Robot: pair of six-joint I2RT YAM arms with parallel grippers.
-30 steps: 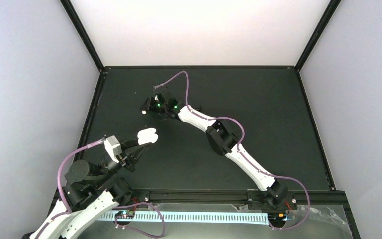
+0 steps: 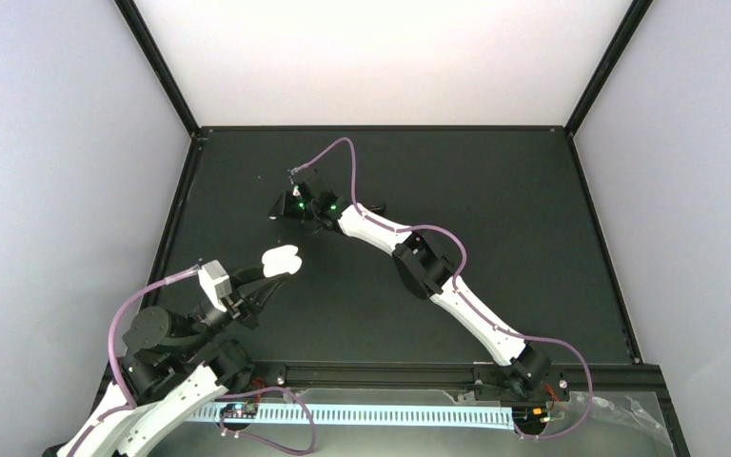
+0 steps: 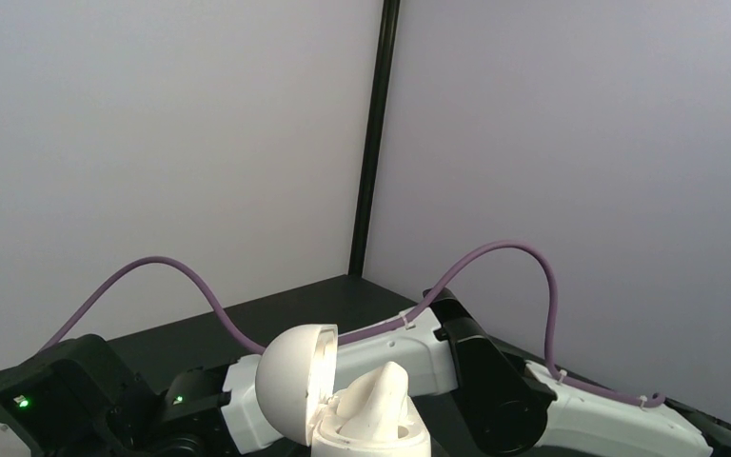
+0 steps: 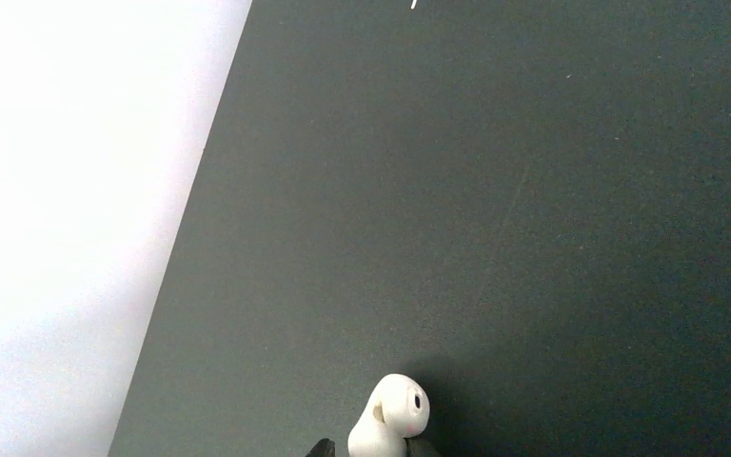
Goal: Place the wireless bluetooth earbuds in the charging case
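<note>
The white charging case point(image 2: 283, 261), its lid raised, is held above the table with my left gripper point(image 2: 272, 278) shut on it. In the left wrist view the rounded lid point(image 3: 295, 381) stands upright beside the case body point(image 3: 371, 436); a pale raised shape sits in it, and I cannot tell whether that is an earbud. My right gripper is low over the table, part open, around a white earbud point(image 4: 402, 407). The dark left fingertip stands a little apart from the earbud; the right one is close against it, contact unclear.
The black table point(image 2: 476, 209) is bare in its middle and right. My right arm point(image 2: 419, 262) stretches across it, behind the case as the left wrist view sees it. The left wall point(image 4: 105, 190) is near the right gripper's work area.
My right gripper has shifted very slightly left and toward the front, now covering more of the earbud from above. The left arm and the case have stayed still.
</note>
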